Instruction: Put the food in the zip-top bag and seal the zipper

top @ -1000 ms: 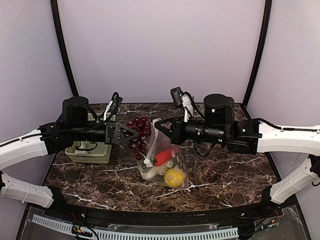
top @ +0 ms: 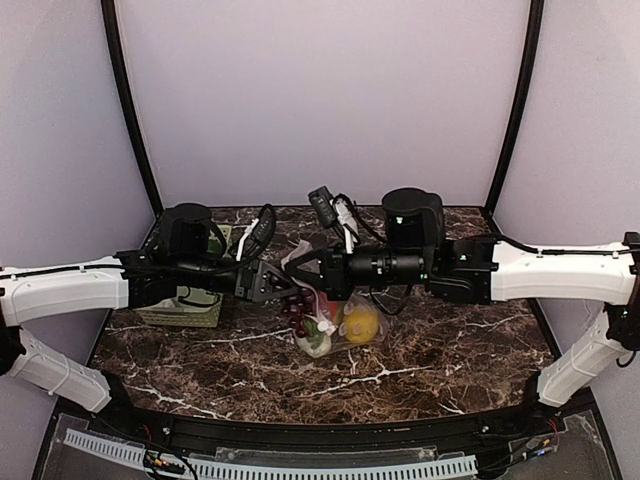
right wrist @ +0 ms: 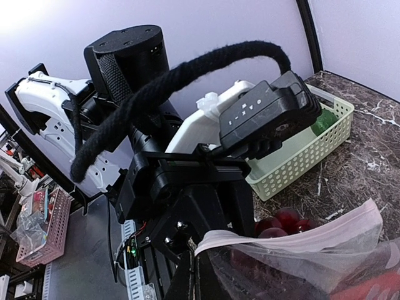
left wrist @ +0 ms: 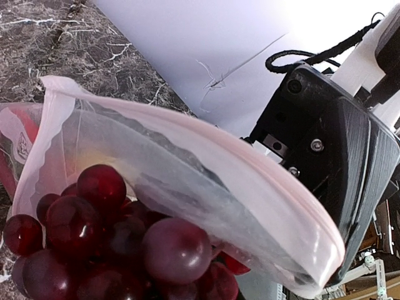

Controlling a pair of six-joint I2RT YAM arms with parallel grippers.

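The zip top bag (top: 345, 330) stands at the table's middle, holding a yellow food (top: 360, 322), something red and a pale green item. Its pink-edged mouth (left wrist: 237, 162) fills much of the left wrist view. Red grapes (left wrist: 75, 225) are at that mouth, under my left gripper (top: 270, 282), which is shut on them, its fingers largely hidden. My right gripper is shut at the bag's rim, with the thin film at its fingertips. In the top view the two grippers almost meet over the bag, hiding part of it.
A green basket (right wrist: 300, 162) with a green item inside stands at the left of the marble table. The table's right side and front are clear. The white walls close in the back and sides.
My left gripper has moved right and down with the grapes into the bag's mouth. My right gripper has shifted left, and the bag has bunched up beneath both.
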